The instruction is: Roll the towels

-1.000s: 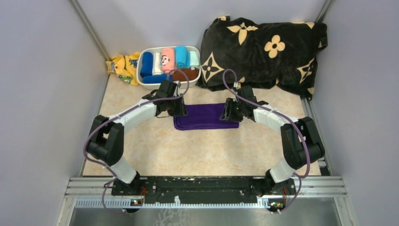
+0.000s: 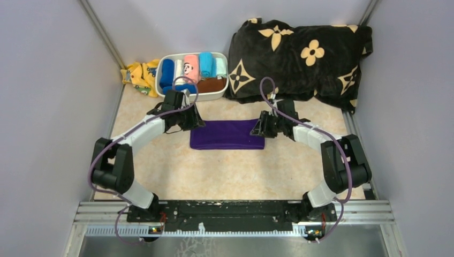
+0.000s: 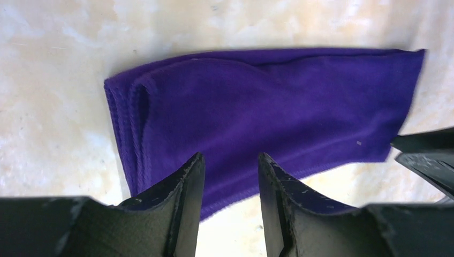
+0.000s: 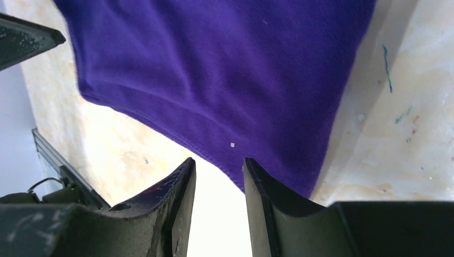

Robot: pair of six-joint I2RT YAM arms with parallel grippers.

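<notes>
A purple towel (image 2: 227,136) lies folded into a long rectangle across the middle of the mat, with layered edges at its left end (image 3: 128,128) and a narrow band along its near side. My left gripper (image 2: 198,122) hangs over the towel's left end, part open, with nothing between its fingers in the left wrist view. My right gripper (image 2: 259,128) is over the towel's right end (image 4: 300,139), also part open and empty, its fingertips apart above the cloth.
A white bin (image 2: 221,95) of rolled towels stands at the back left, beside a yellow patterned cloth (image 2: 140,80). A black blanket (image 2: 289,64) fills the back right. The front of the mat is clear.
The towel has shifted slightly left and toward the front since one second ago.
</notes>
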